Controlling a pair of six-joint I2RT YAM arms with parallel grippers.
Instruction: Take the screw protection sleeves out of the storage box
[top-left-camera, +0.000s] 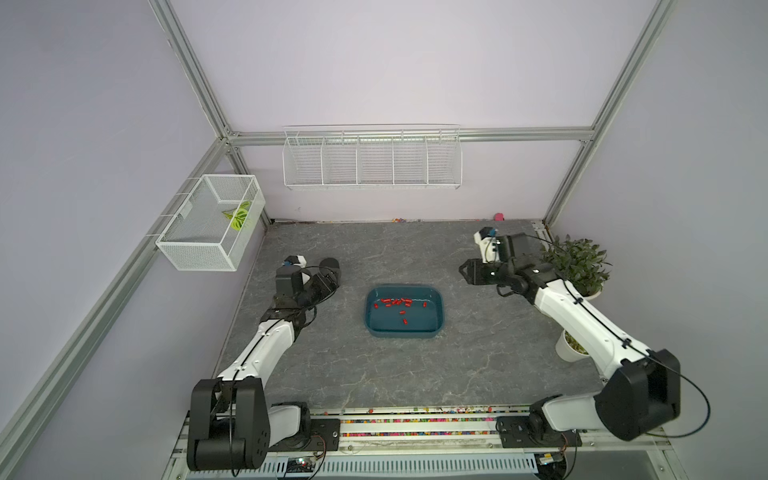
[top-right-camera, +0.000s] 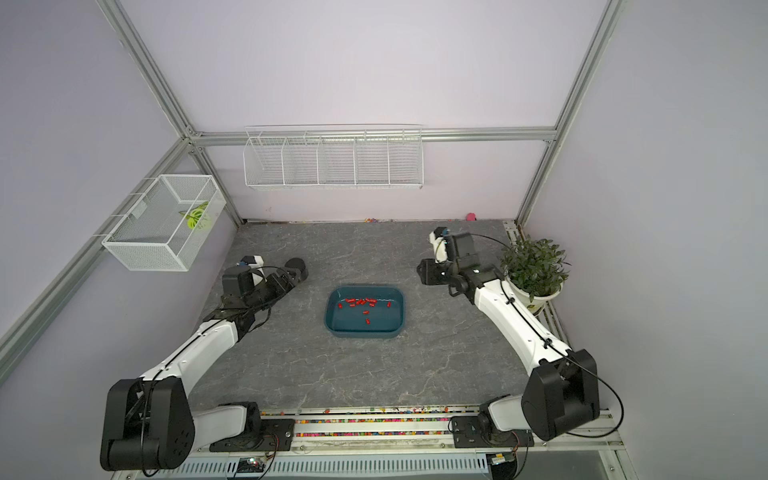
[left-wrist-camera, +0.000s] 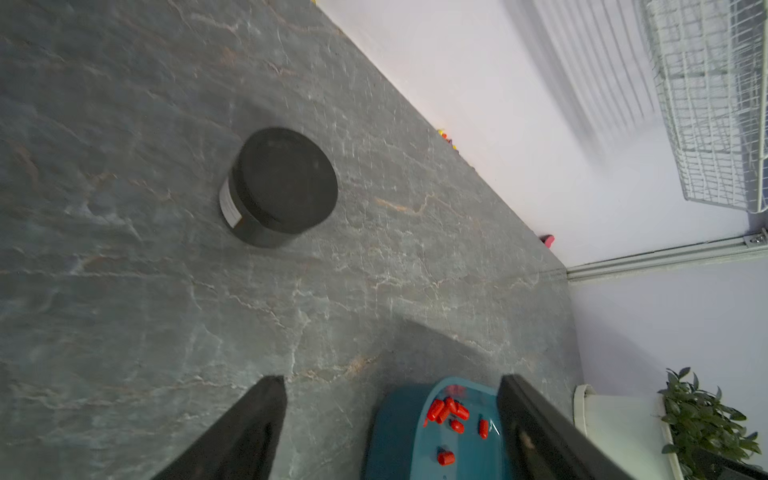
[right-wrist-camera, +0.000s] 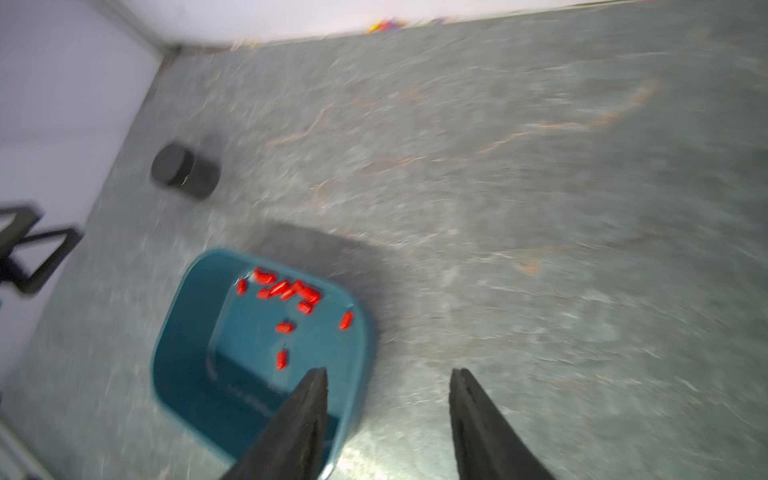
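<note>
Several small red sleeves (top-left-camera: 397, 302) lie loose on the floor of a teal box (top-left-camera: 404, 331) in the middle of the table. Most are along its far side, with a few nearer the centre. My left gripper is left of the box, beside a black lidded jar (left-wrist-camera: 289, 177); its fingers are apart with nothing between them. To the right of the box and above the table is my right gripper, also open and empty. In the right wrist view the sleeves (right-wrist-camera: 285, 327) show clearly inside the box, which is partly covered by one finger.
Potted plants (top-right-camera: 534, 272) stand at the right edge behind the right arm. A white basket (top-left-camera: 209, 254) with a yellow-green item hangs at the left, and a wire rack (top-left-camera: 372, 164) on the back wall. The table around the box is clear.
</note>
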